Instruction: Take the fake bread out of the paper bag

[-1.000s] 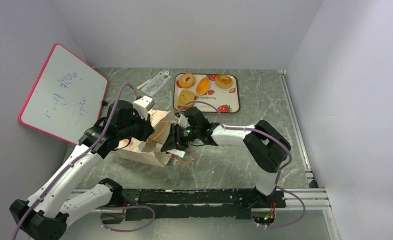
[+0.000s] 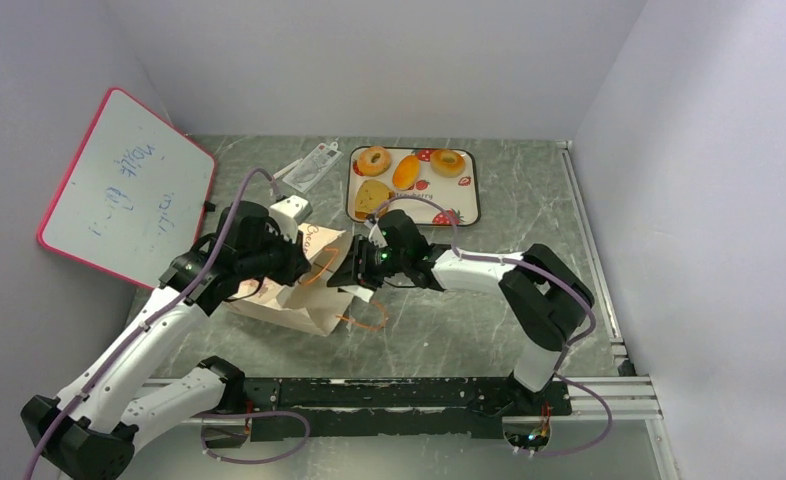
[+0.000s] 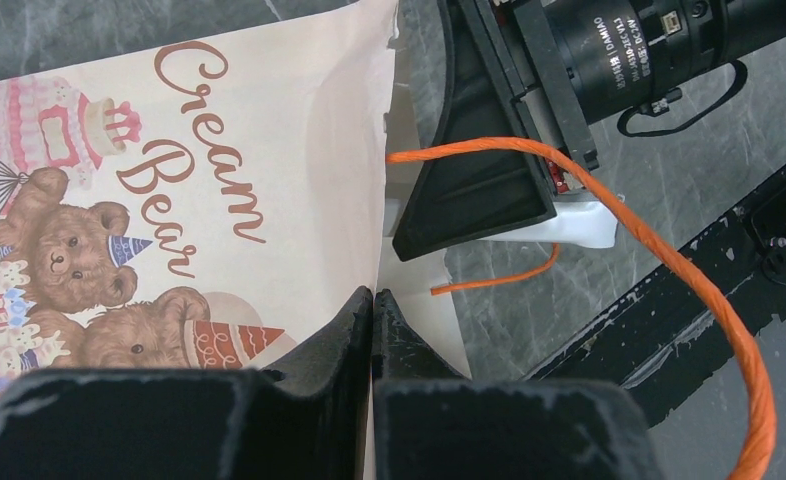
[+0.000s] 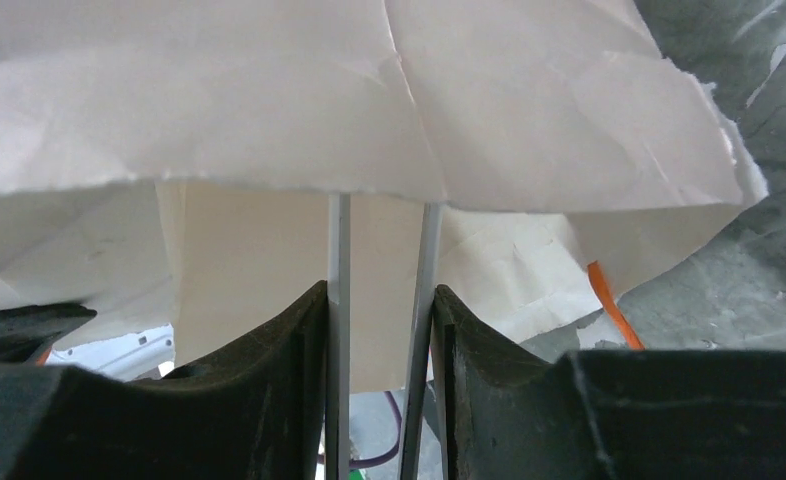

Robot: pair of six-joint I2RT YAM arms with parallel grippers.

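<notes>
The paper bag, printed "Cream Bear", lies on the table with orange rope handles. My left gripper is shut on the bag's edge. My right gripper is at the bag's mouth; in the right wrist view its fingertips are close together over pale inner paper, with a paper flap across the top. Whether they stand slightly apart is hard to tell. I see no bread inside the bag.
A strawberry tray at the back holds several breads, including a bagel. A whiteboard stands on the left, a clear package behind the bag. The table's right part is clear.
My right gripper and arm have shifted slightly to the right and about the bag's mouth. The left arm has barely moved, still at the bag.
</notes>
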